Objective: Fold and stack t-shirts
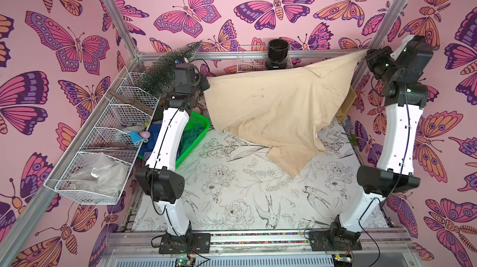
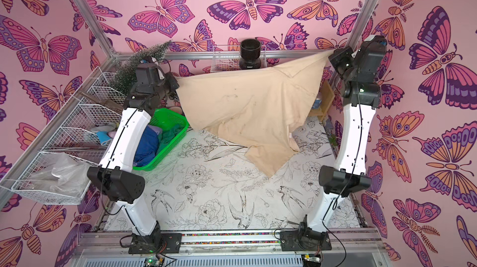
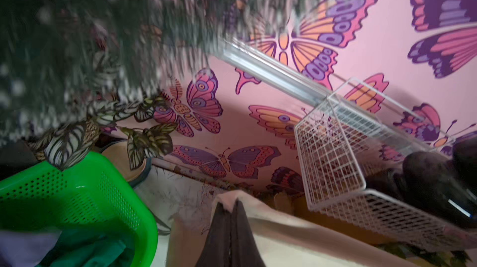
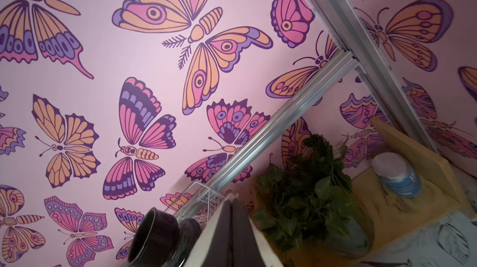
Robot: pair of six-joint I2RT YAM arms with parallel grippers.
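Observation:
A beige t-shirt hangs stretched between the two grippers, its lower folds draped on the white floral mat. My left gripper is shut on its upper left end; in the left wrist view pale cloth shows at the fingertips. My right gripper holds the upper right corner higher up, shut, with cloth at its tips in the right wrist view.
A green basket of clothes sits at left, beside wire racks and a frosted tree. A black object stands in a back wire basket. A wooden shelf with plants and a jar is at back right.

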